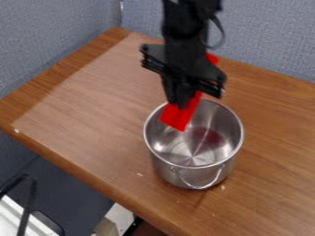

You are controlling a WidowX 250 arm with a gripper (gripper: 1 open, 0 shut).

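Note:
My black gripper (187,85) is above a steel pot (170,159) on the wooden table, with a thin red piece at its fingertips over the pot's mouth; the fingers' exact grip is partly hidden. The other end of the red piece (212,59) shows behind the arm. The pot's inside shows a reddish patch at the bottom, perhaps a reflection.
The table (74,101) is bare to the left and right of the pot. Grey padded walls line the back and left. A dark gap with white and black items lies beyond the table's lower-left edge.

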